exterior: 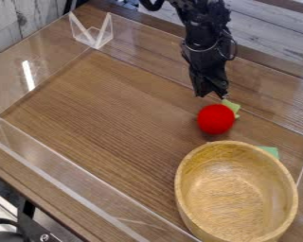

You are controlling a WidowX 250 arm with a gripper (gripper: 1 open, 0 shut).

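Note:
My black gripper [210, 87] hangs over the back right of the wooden table, its fingers pointing down, just above and left of a red ball-like object [216, 119]. Whether the fingers are open or shut is hard to tell at this size. A small yellow-green piece [230, 107] lies just behind the red object, partly hidden by it.
A large yellow bowl [235, 194] fills the front right. A small green piece [271, 151] lies behind it at the right. A clear plastic V-shaped stand [94, 30] stands at the back left. The middle and left of the table are otherwise clear.

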